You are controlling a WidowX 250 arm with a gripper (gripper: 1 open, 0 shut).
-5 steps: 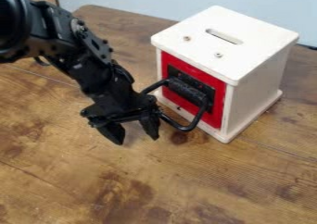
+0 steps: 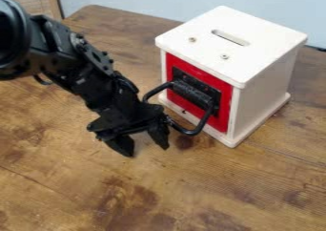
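Note:
A white wooden box (image 2: 261, 87) with a slot on top stands on the table, its red front panel (image 2: 224, 109) facing left. On that panel is a black fitting (image 2: 193, 87) with a black looped handle (image 2: 192, 130) sticking out. My black gripper (image 2: 139, 139) is low over the table, left of the handle, open with nothing visible between its fingers, which point down.
The wooden table (image 2: 166, 192) is clear in the front and to the left of the box. A pale wall (image 2: 192, 1) runs behind it, and a wooden slatted object (image 2: 29, 0) is at the top left.
My gripper has shifted slightly downward over the last second, and its arm has moved a little with it. The box has not moved.

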